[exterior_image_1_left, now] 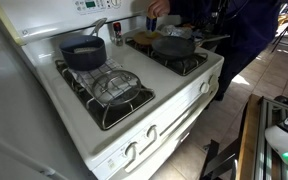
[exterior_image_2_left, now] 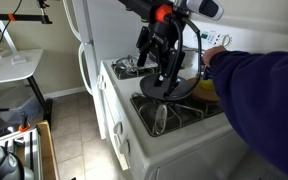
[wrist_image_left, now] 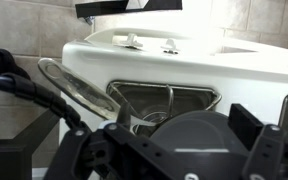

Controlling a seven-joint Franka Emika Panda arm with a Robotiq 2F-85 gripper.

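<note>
A dark round frying pan [exterior_image_1_left: 173, 47] sits on the right side of the stove, its handle [exterior_image_1_left: 213, 41] reaching right. From the wrist view, the dark pan [wrist_image_left: 196, 132] lies below my gripper, whose two dark fingers stand wide apart. Nothing shows held between them. In the second exterior view the gripper [exterior_image_2_left: 156, 70] hangs above the pan [exterior_image_2_left: 169, 88]. Its metal-looking handle [wrist_image_left: 72, 88] extends at the left of the wrist view. Behind the pan is a yellow-brown object [exterior_image_2_left: 204, 90], partly hidden.
A person's hand [exterior_image_1_left: 159, 8] and dark blue sleeve [exterior_image_2_left: 259, 100] reach over the back of the stove, close to my arm. A blue pot [exterior_image_1_left: 84, 51] and a wire rack [exterior_image_1_left: 112, 84] occupy the left burners. A strip of white stovetop [exterior_image_1_left: 149, 72] lies bare between burner areas.
</note>
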